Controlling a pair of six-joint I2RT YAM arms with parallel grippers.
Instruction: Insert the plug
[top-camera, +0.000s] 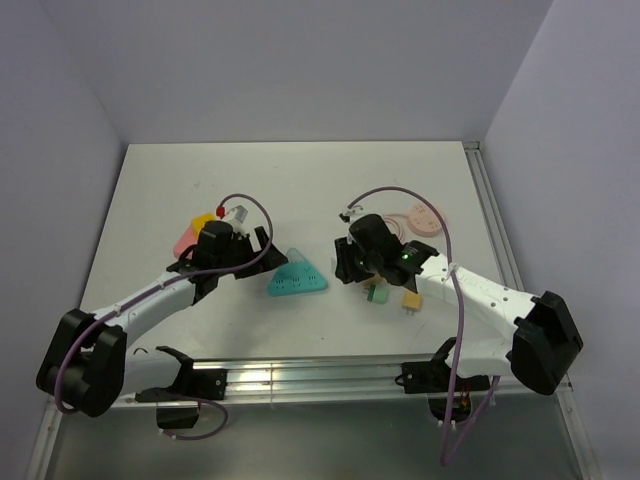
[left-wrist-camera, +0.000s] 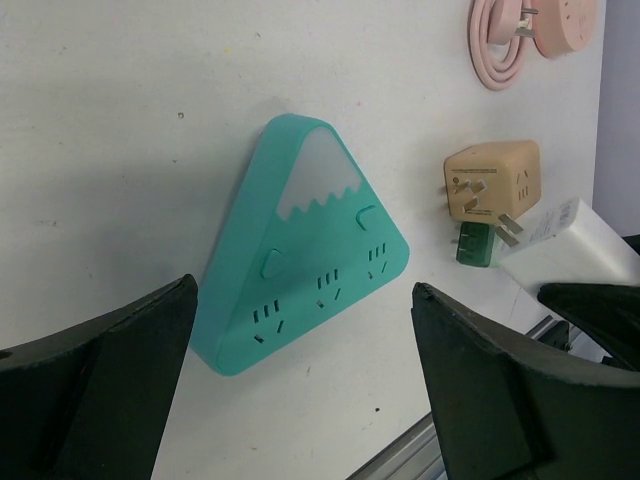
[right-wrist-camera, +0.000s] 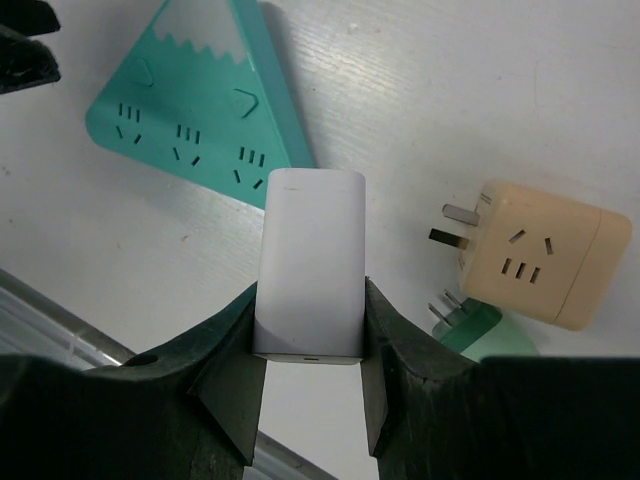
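Note:
The teal triangular socket block (top-camera: 297, 278) lies flat on the table between the two arms, its slots facing up. In the left wrist view the block (left-wrist-camera: 310, 240) shows beyond the parted fingers of my left gripper, which is open and touches nothing. My right gripper is shut on a white plug (right-wrist-camera: 312, 260), held to the right of the block and apart from it. The white plug (left-wrist-camera: 570, 245) has its metal prongs toward the block in the left wrist view. No socket of the block has a plug in it.
Close to the right gripper lie a tan cube plug (right-wrist-camera: 545, 255) and a green plug (right-wrist-camera: 490, 330). A yellow-orange plug (top-camera: 412, 301) sits farther right. The round pink piece with cable (top-camera: 425, 220) is behind. Yellow (top-camera: 202, 223) and pink (top-camera: 184, 242) blocks stand by the left arm.

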